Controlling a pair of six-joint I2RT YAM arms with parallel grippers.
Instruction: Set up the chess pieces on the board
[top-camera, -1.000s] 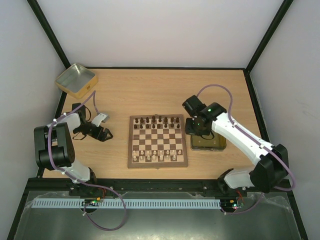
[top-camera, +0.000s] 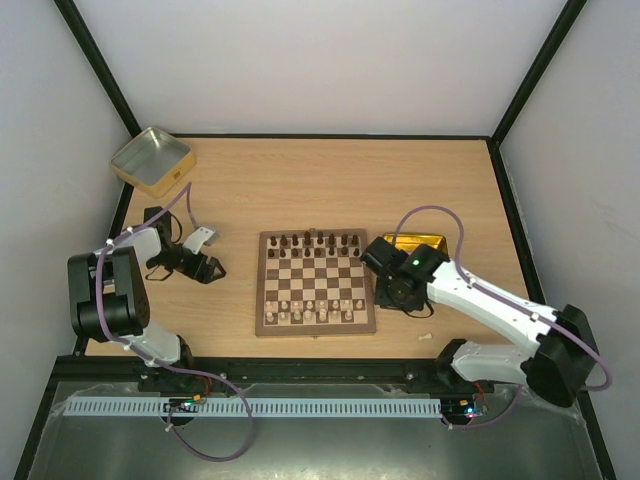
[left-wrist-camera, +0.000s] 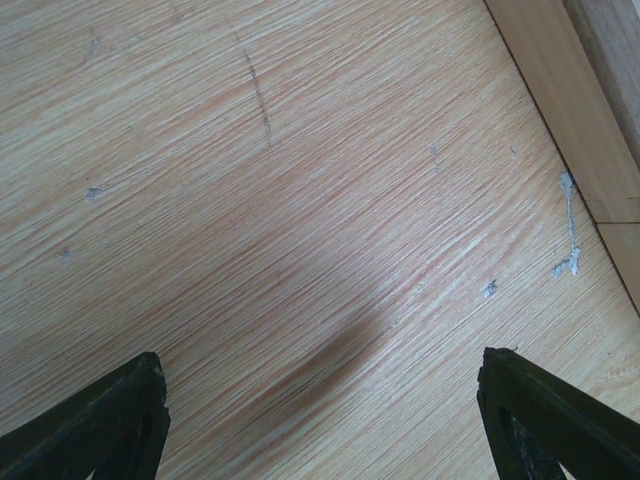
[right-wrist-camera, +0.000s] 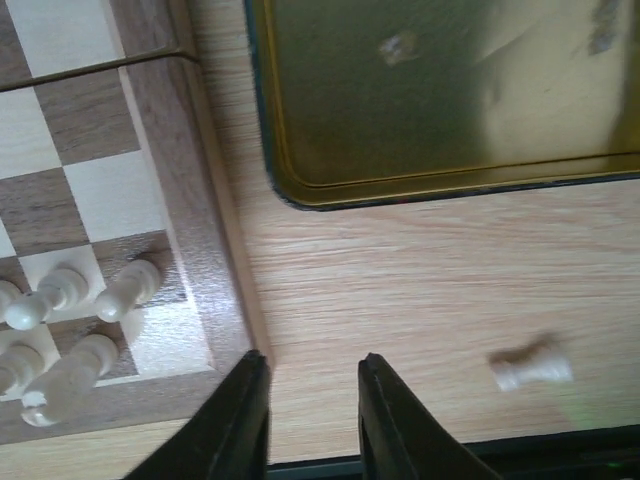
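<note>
The chessboard (top-camera: 315, 283) lies mid-table, dark pieces (top-camera: 318, 238) along its far side and white pieces (top-camera: 310, 310) along its near side. In the right wrist view, the near corner square (right-wrist-camera: 167, 340) by the tray side is bare. A small white chess piece (right-wrist-camera: 532, 366), blurred, is on the wood right of the board. My right gripper is partly open beside the board's near right corner, with nothing between its fingers. Far off to the board's left, my left gripper stands open and empty above bare table.
A gold tray (right-wrist-camera: 420, 185) stands right of the board; its visible floor holds no pieces. Another metal tin (top-camera: 152, 160) is at the far left corner. The table's near edge (right-wrist-camera: 560, 450) runs close to the loose piece. The far table is otherwise clear.
My right arm has swung toward the near side, from over the tray. A white piece now shows on the table near the front edge, having shifted right and nearer to that edge. The left arm is still.
</note>
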